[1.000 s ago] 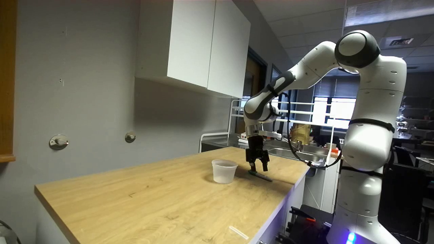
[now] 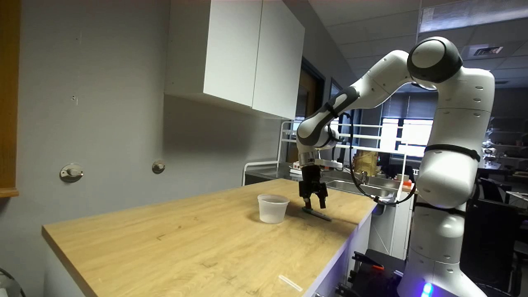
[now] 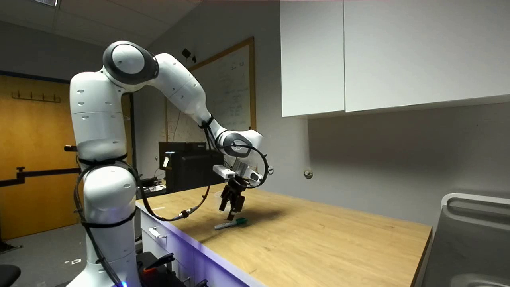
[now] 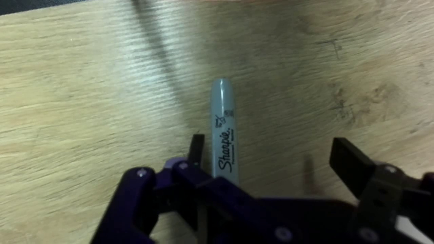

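A grey Sharpie marker [image 4: 222, 122] with a green cap end [image 3: 241, 221] lies flat on the wooden counter. My gripper [image 2: 314, 207] is over it, pointing down with its fingers wide apart and nothing held. In the wrist view the marker passes close beside the left fingertip [image 4: 197, 148], while the right fingertip [image 4: 350, 164] is well away from it. The gripper's own body hides the marker's near end there. A translucent plastic tub [image 2: 272, 208] stands upright on the counter, to the gripper's left in exterior view 1.
A white strip [image 2: 290, 283] lies near the counter's front edge. White cabinets [image 2: 232, 54] hang above the back of the counter [image 2: 163, 242]. Much of the counter on the far side of the tub from the gripper is bare. A sink [image 2: 364, 188] lies beyond the counter's end.
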